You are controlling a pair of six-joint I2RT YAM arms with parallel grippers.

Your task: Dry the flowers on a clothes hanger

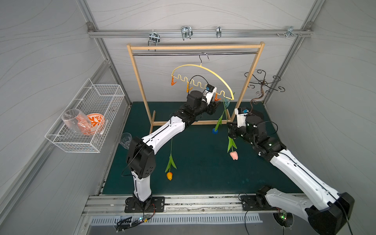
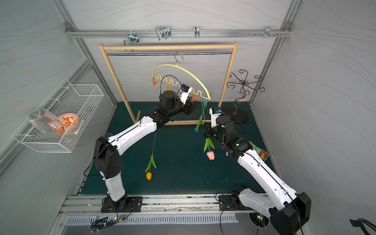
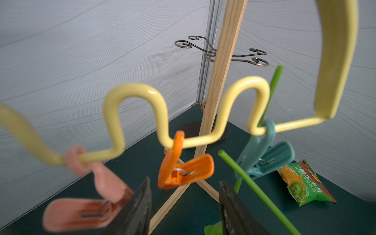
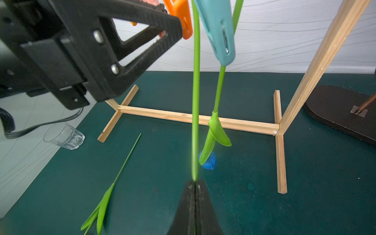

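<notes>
The yellow hanger [image 1: 211, 71] hangs from the rack's metal rail. In the left wrist view, my left gripper is part open with nothing between its fingers. An orange clip [image 3: 187, 172] dangles just beyond and above its fingertips. To the right, a teal clip [image 3: 266, 156] holds the stem of the upside-down blue flower [image 4: 209, 161]. My right gripper is shut on the green stem of the pink flower [image 1: 233, 155], which points bloom down. That stem's free end [image 3: 225, 156] stands between the orange and teal clips. A yellow flower [image 1: 169, 175] lies on the table.
A pink clip [image 3: 88, 203] hangs left of the orange one. The wooden rack post [image 4: 329, 58] and the metal stand [image 2: 235, 113] are on the right. A glass [image 4: 64, 136] lies at the left edge, below the wire basket [image 1: 84, 117]. The front table is mostly clear.
</notes>
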